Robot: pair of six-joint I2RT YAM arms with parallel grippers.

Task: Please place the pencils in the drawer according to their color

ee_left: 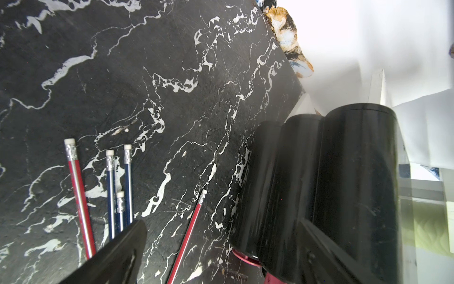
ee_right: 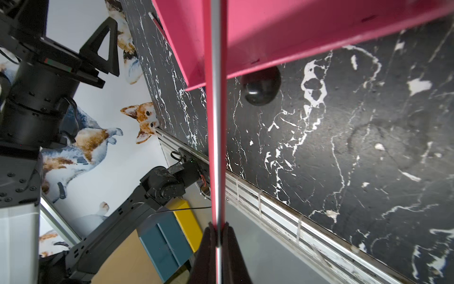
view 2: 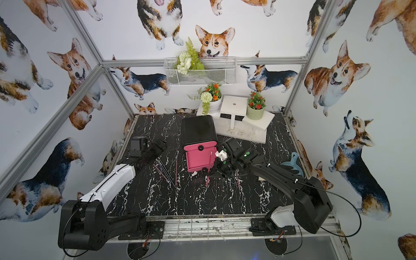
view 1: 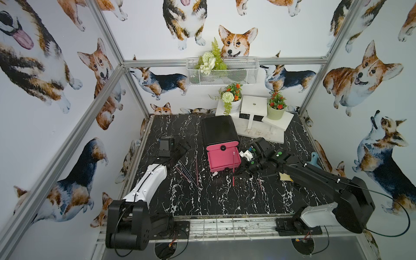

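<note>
The pink drawer (view 1: 218, 159) of the black box (view 2: 197, 129) stands pulled out. My right gripper is shut on a red pencil (ee_right: 215, 118), which crosses the drawer's front edge. My left gripper is open over the table at the left. Below it lie a red pencil (ee_left: 80, 203), several blue pencils (ee_left: 111, 189) in a group and another red pencil (ee_left: 186, 236), separate, nearer the box.
Behind the box are a white stand (view 2: 234, 104) and potted plants (view 1: 275, 110). A blue dustpan (view 2: 292, 166) lies at the right. The front left of the table is mostly clear.
</note>
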